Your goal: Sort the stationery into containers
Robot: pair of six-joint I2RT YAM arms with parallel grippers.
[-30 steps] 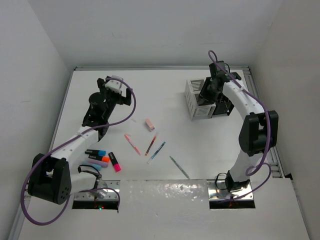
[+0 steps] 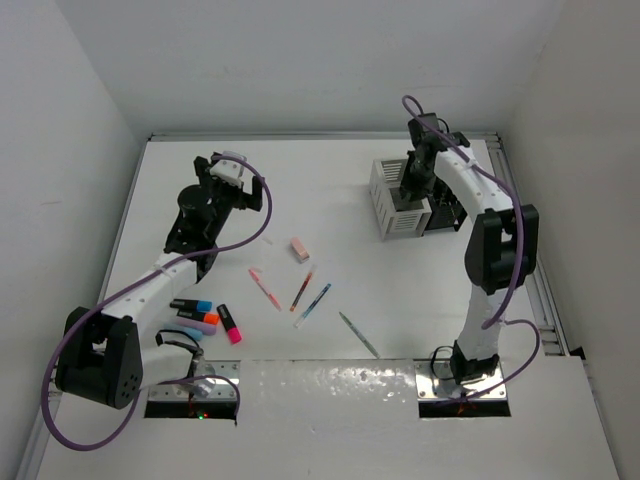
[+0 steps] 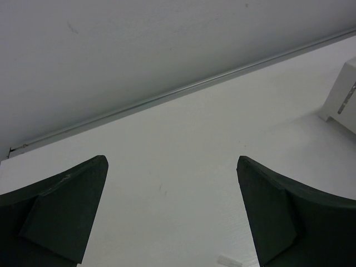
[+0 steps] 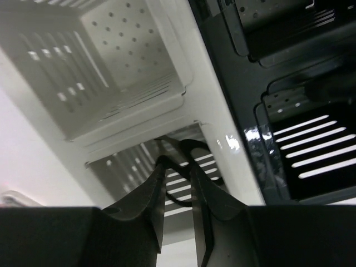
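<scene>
Pens [image 2: 264,288], markers [image 2: 228,322] and a small pink block [image 2: 299,250] lie on the table. My right gripper is over the white basket [image 2: 390,205] beside a black basket [image 4: 311,144]; black scissor-like handles [image 4: 189,167] show in a white compartment below it. The right fingertips look close together; whether they grip anything is unclear. My left gripper stands open over bare table at the left, nothing between its fingers.
Walls border the table at back and sides, with a metal rail [image 2: 320,135] along the back. The table's middle back is clear.
The right arm has shifted a little left in the top view, still over the baskets. The left arm and loose stationery have not moved.
</scene>
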